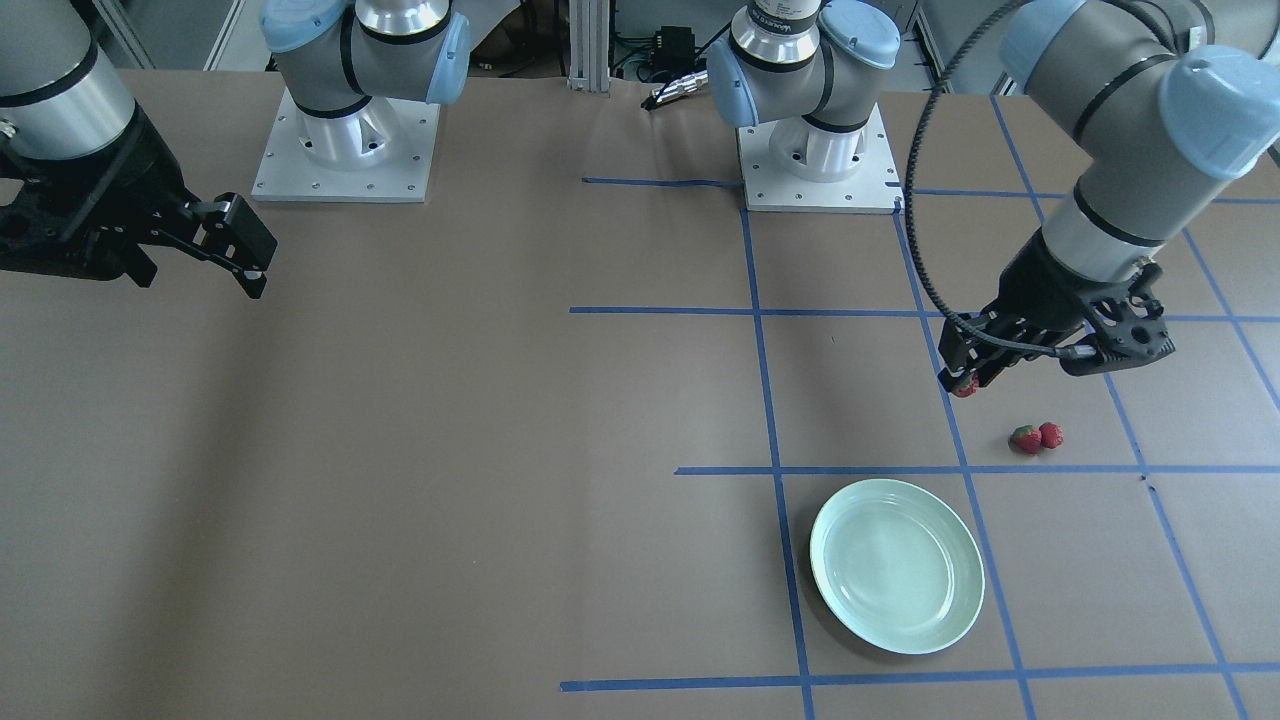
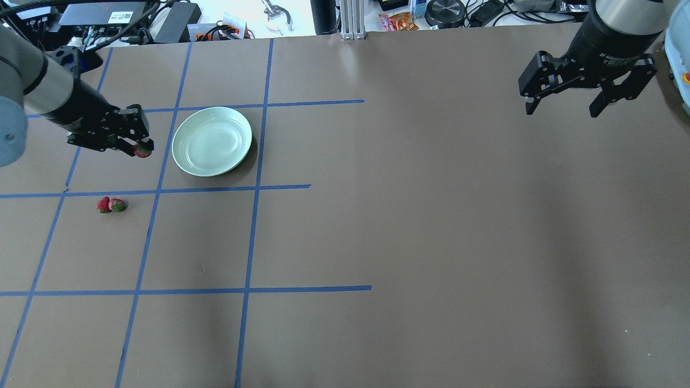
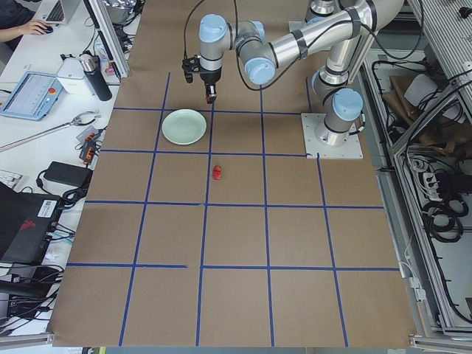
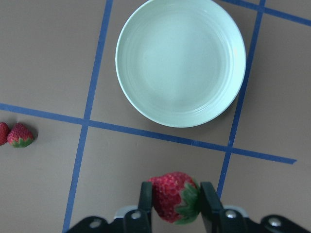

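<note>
A strawberry is held between the fingertips of my gripper, which is shut on it above the table. In the top view the gripper hangs just left of the pale green plate; in the wrist view the empty plate lies ahead of the held strawberry. Two more strawberries lie close together on the taped grid, below the gripper in the top view and at the left of the wrist view.
Another black gripper is parked at the top right of the top view. The middle and right of the table are bare. Cables and devices crowd the strip beyond the table's edge.
</note>
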